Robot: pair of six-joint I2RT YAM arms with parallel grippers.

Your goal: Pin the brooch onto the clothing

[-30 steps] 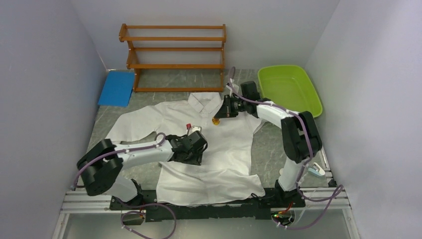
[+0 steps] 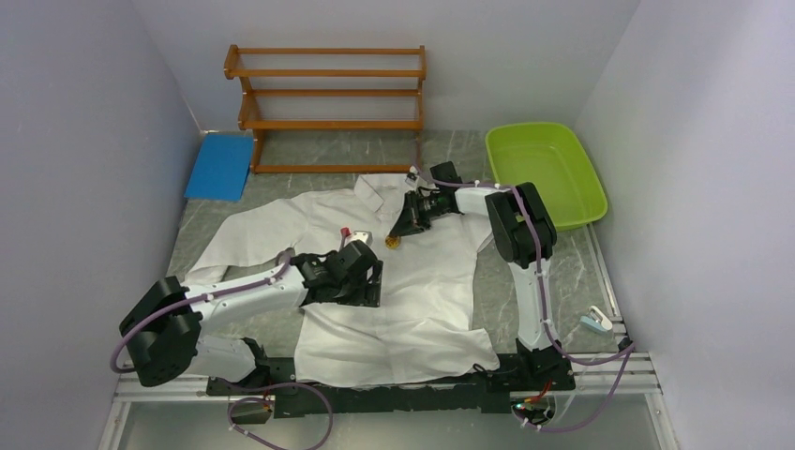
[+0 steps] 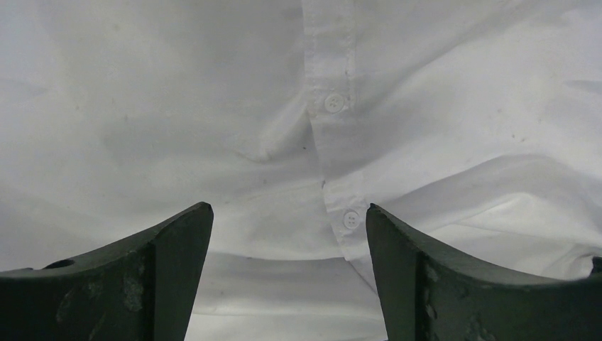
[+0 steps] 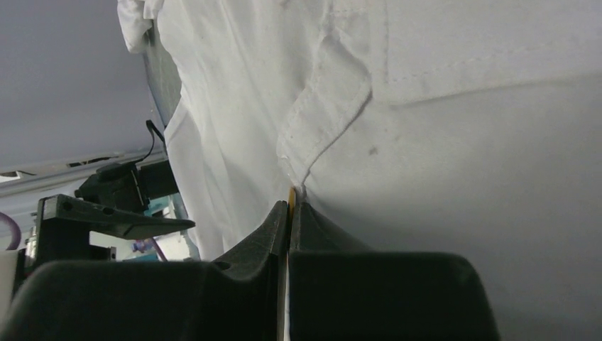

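A white shirt (image 2: 422, 291) lies spread on the grey table, collar toward the back; its buttoned placket (image 3: 334, 142) runs below my left gripper, which stands open over the cloth with nothing between its fingers. My right gripper (image 2: 398, 228) points down-left near the upper middle of the shirt, holding the gold brooch (image 2: 393, 242) at its fingertips. In the right wrist view the fingers meet round a thin gold edge (image 4: 291, 195), low against a folded seam of the shirt.
A wooden rack (image 2: 328, 125) stands at the back, a blue board (image 2: 217, 167) at back left, a green bin (image 2: 544, 159) at back right. Bare table shows at both sides of the shirt.
My right gripper has moved left and toward the front with the brooch. The left arm has shifted slightly to the left and front.
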